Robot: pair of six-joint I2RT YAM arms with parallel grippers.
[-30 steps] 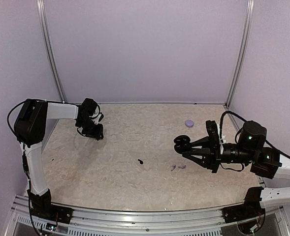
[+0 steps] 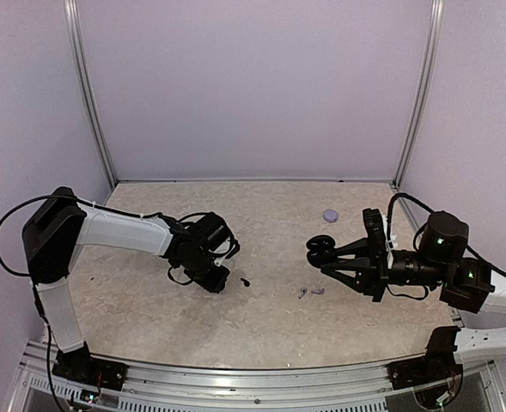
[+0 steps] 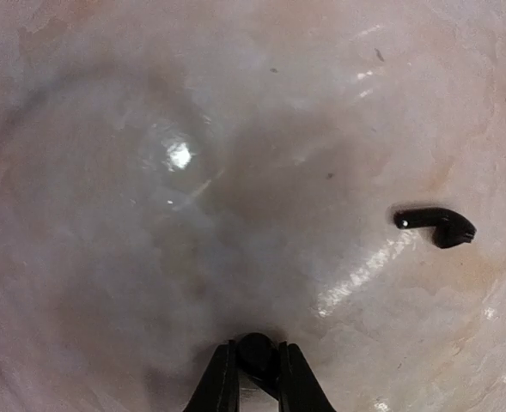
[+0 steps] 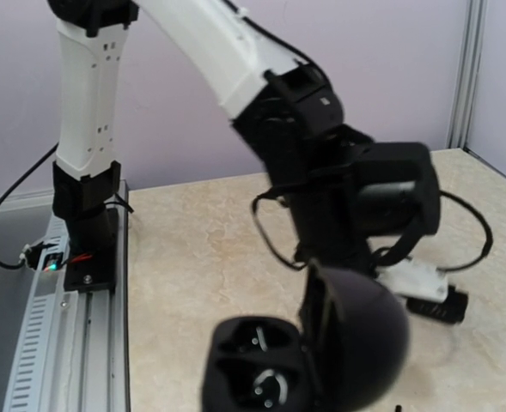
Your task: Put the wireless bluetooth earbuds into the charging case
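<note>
In the left wrist view my left gripper is shut on a small black earbud (image 3: 255, 352), whose round end shows between the fingertips. A second black earbud (image 3: 442, 225) lies on the table to the right in that view; from above, this loose earbud (image 2: 245, 282) is just right of my left gripper (image 2: 220, 285). My right gripper (image 2: 332, 261) is shut on the black charging case (image 2: 320, 248), held above the table. Seen from the right wrist, the case (image 4: 257, 365) has its lid (image 4: 362, 339) open, and two hollows with shiny bits face up.
Two lilac earbuds, one (image 2: 302, 293) beside the other (image 2: 318, 291), lie on the table below the right gripper. A round lilac case (image 2: 331, 215) sits farther back. The table's middle and back are otherwise clear.
My left arm has moved right and toward the front, coming close to the loose black earbud. The right arm and the case have barely shifted.
</note>
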